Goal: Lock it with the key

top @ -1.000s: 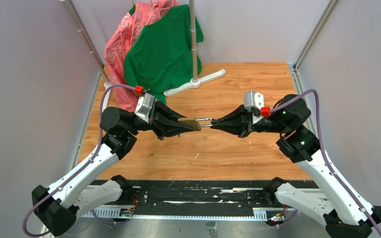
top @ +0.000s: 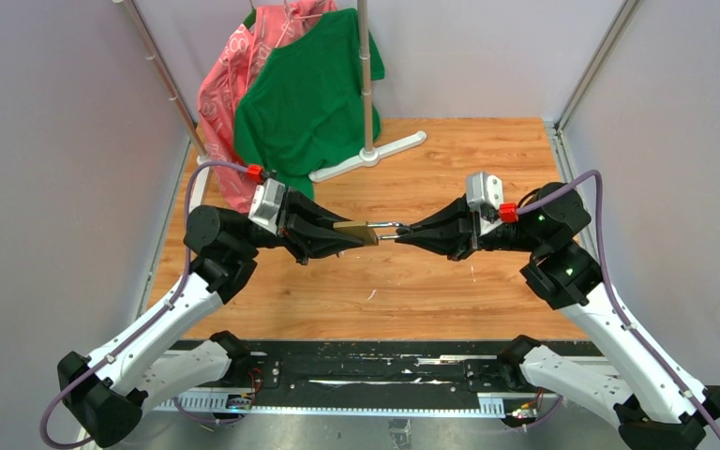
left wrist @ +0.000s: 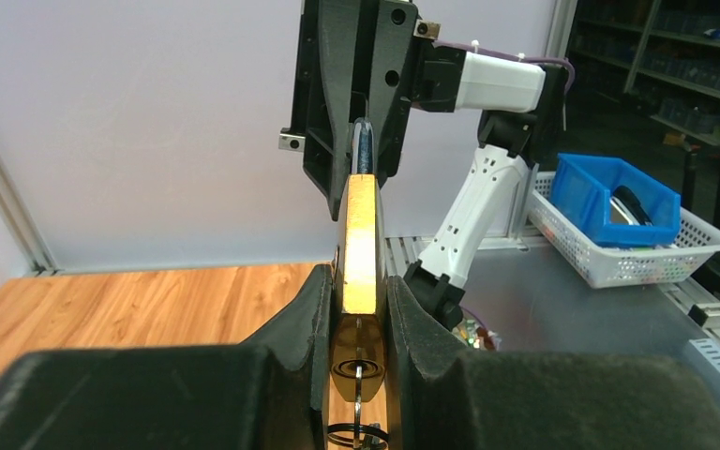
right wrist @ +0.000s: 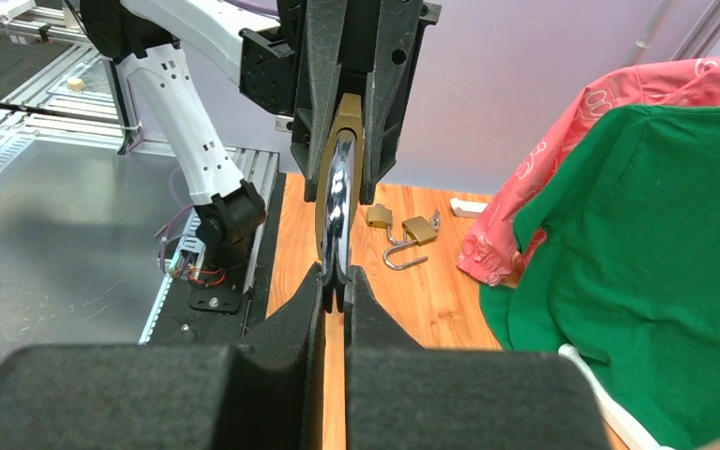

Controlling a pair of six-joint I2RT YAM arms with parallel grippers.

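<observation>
A brass padlock [top: 371, 234] is held in the air between my two arms, above the middle of the table. My left gripper [top: 360, 235] is shut on its brass body [left wrist: 360, 244]. From the right, my right gripper [top: 403, 234] is shut on the steel shackle [right wrist: 337, 202], whose curved end lies between the fingertips. In the left wrist view a thin key [left wrist: 358, 398] stands in the lock's keyhole, between the left fingers, with a dark ring [left wrist: 337, 429] at its lower end. How deep the shackle sits is hard to tell.
Loose padlocks with brass bodies [right wrist: 422, 231] lie on the wooden table [top: 469, 291] beneath the arms. Green and pink garments [top: 314, 103] hang on a rack at the back left. The table's right side is clear.
Both arms stay almost in place, with a slight rise of both grippers and the padlock, the right gripper also shifting slightly to the left and toward the front. Each gripper keeps its hold.
</observation>
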